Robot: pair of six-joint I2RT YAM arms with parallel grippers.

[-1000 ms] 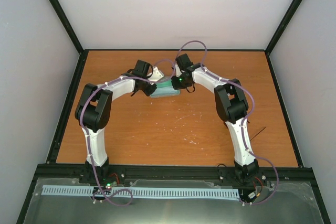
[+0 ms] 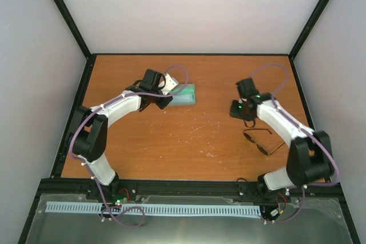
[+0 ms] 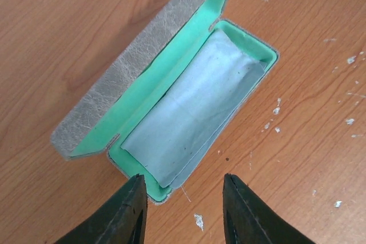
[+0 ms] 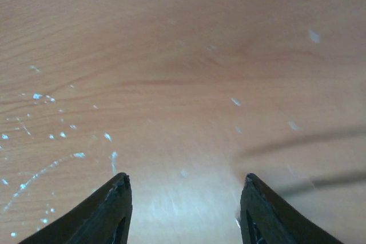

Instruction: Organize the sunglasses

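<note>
An open green glasses case (image 3: pixel 131 112) with a grey cloth (image 3: pixel 183 112) inside lies at the back centre, also in the top view (image 2: pixel 186 91). My left gripper stands open just beside it, nothing between its fingers. My right gripper is over the table's right side with its fingers apart and empty. The sunglasses (image 2: pixel 258 145) lie on the right of the table, just toward the front from that gripper; in the blurred right wrist view dark shapes at the lower right appear to be their temples.
The wooden table (image 2: pixel 183 135) is clear through the middle and on the left. Black frame rails and walls bound it at the back and sides.
My right arm has swung from beside the case at the back centre to the right, down toward the sunglasses. The left arm has moved a little up and toward the front.
</note>
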